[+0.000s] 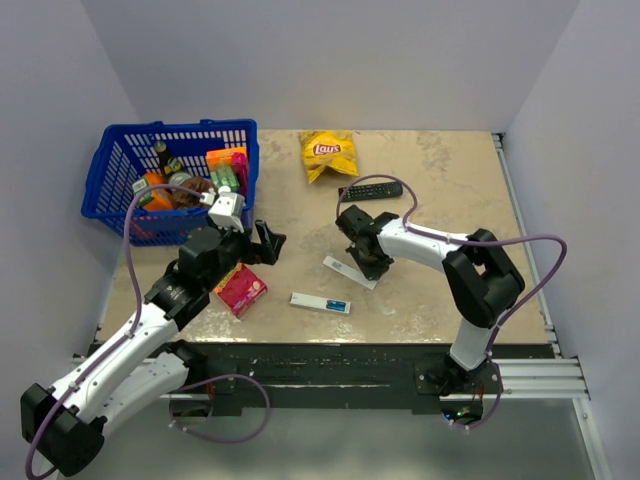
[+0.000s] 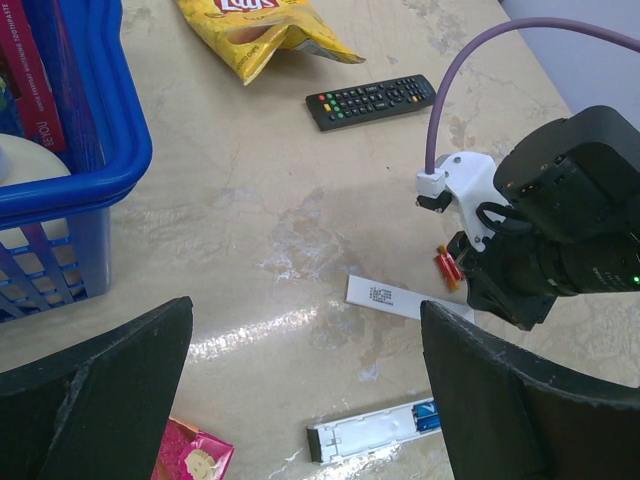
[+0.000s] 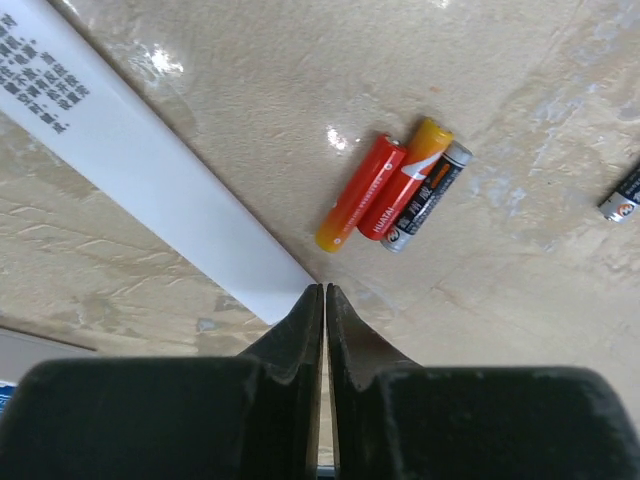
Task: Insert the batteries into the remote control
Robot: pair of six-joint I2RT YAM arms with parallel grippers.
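My right gripper is shut at the end of a long white strip (image 3: pixel 160 175), probably the remote's battery cover; whether it grips the strip is unclear. Red-orange batteries (image 3: pixel 360 190) and a grey-black one (image 3: pixel 428 200) lie beside it, another dark battery (image 3: pixel 621 200) farther right. A white remote (image 1: pixel 306 300) lies toward the front, a blue part at its right end. The black remote (image 2: pixel 370 103) lies behind. My left gripper (image 1: pixel 268 242) stands open above the table, left of these, with nothing between its fingers.
A full blue basket (image 1: pixel 120 180) stands back left, a yellow chips bag (image 1: pixel 328 150) at the back, a red-pink packet (image 1: pixel 240 291) front left. The table's right part is clear.
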